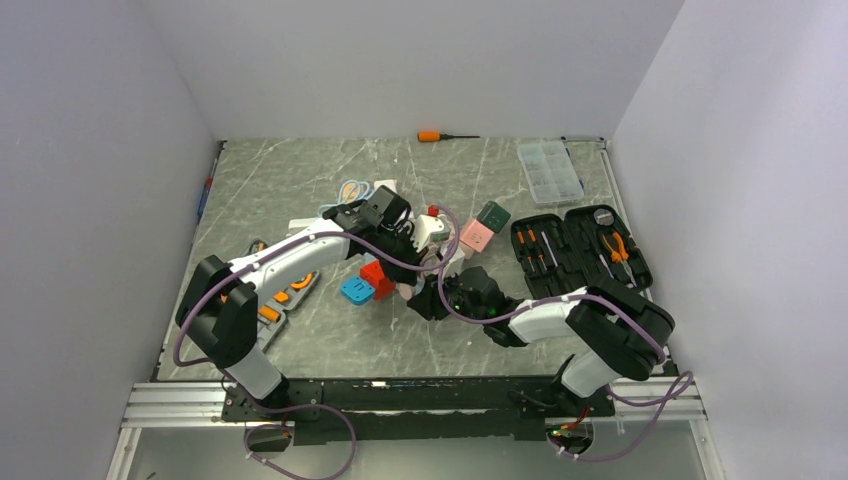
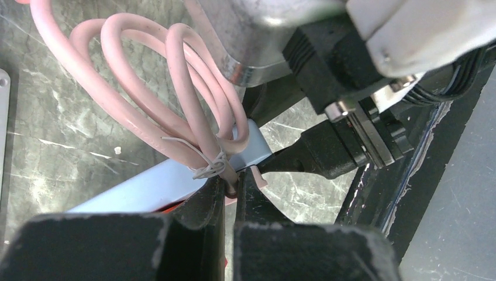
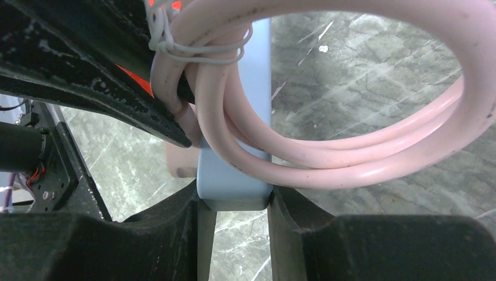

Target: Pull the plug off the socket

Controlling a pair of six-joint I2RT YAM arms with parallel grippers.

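A pale blue power strip (image 2: pixel 134 190) lies under a pink coiled cable (image 2: pixel 126 93) tied with a grey twist tie (image 2: pixel 213 167). My left gripper is shut on the pink cable just below the tie, where it meets the strip; the plug itself is mostly hidden. My right gripper has its fingers on either side of the strip's end (image 3: pixel 234 193). In the top view both grippers meet near the middle of the table, hiding much of the strip.
A red block (image 1: pixel 376 280) and blue adapter (image 1: pixel 357 290) lie beside the grippers, with pink and green blocks (image 1: pixel 475 235) to the right. Tool cases (image 1: pixel 580 255) occupy both sides. The front of the table (image 1: pixel 430 355) is clear.
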